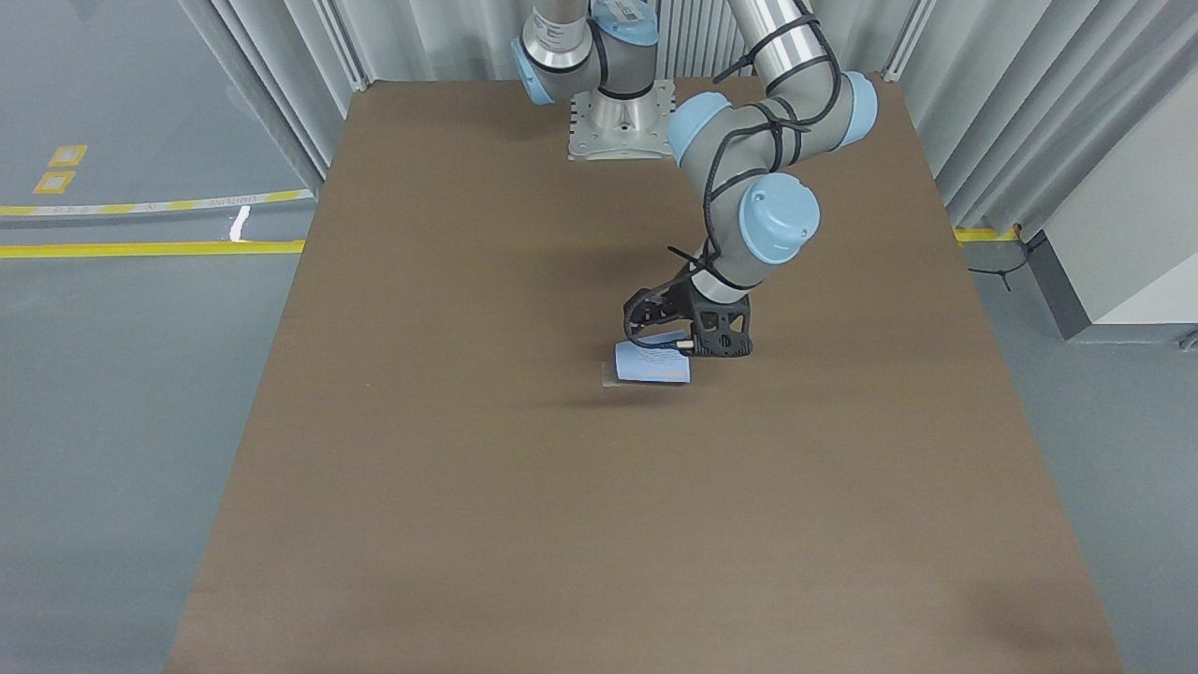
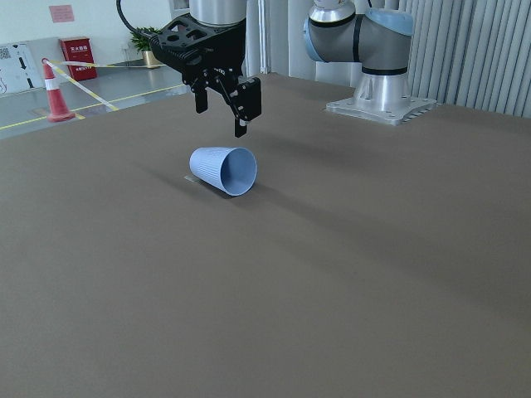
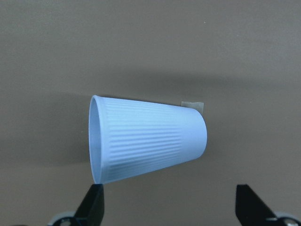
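Observation:
A pale blue ribbed cup (image 1: 651, 364) (image 2: 211, 166) (image 3: 143, 136) lies on its side on the brown table (image 1: 562, 505). A small clear strip (image 3: 190, 104) shows under it. My black gripper (image 2: 221, 112) hangs above the cup and partly hides it in the front view. The gripper is open, its fingers wide apart with nothing between them; in the wrist view they sit below the cup in the picture, the cup's mouth near the left finger.
The robot's base plate (image 1: 606, 146) stands at the table's back. The rest of the tabletop is bare. Curtains line the back; a cone (image 2: 58, 104) stands on the floor beyond the table.

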